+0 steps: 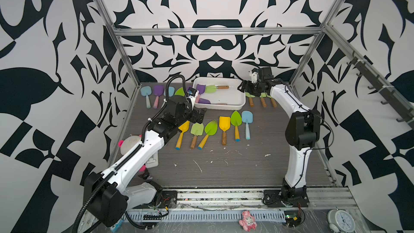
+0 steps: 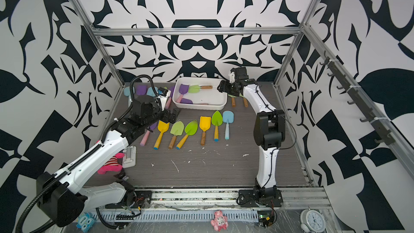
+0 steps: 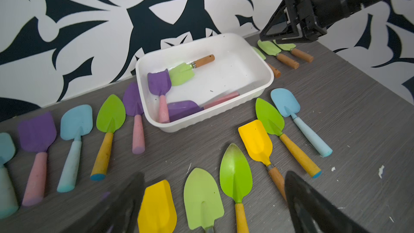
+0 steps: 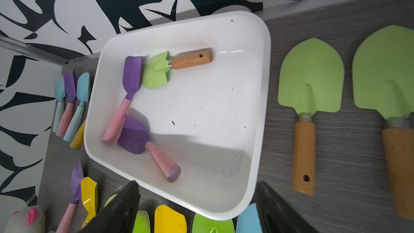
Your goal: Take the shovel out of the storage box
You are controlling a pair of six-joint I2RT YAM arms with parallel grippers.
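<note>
The white storage box (image 4: 258, 116) holds three shovels. A green shovel with a wooden handle (image 4: 192, 59) lies along its far wall. Left of that, a purple shovel with a pink handle (image 4: 132, 76) rests near the left wall. Another purple shovel (image 4: 134, 134) lies at the near side, its pink handle pointing right. My right gripper (image 1: 243, 87) is open and empty above the box's right end. In the left wrist view its dark fingers (image 3: 297, 17) hang above the rim. My left gripper stands open and empty over the table, in front of the box's left corner.
Several shovels lie in a row before the box, among them a yellow one (image 1: 224, 123) and a blue one (image 1: 247, 117). Others stand left of it, and green ones (image 4: 311, 75) lie to the right. The front right of the table (image 1: 267, 164) is mostly clear.
</note>
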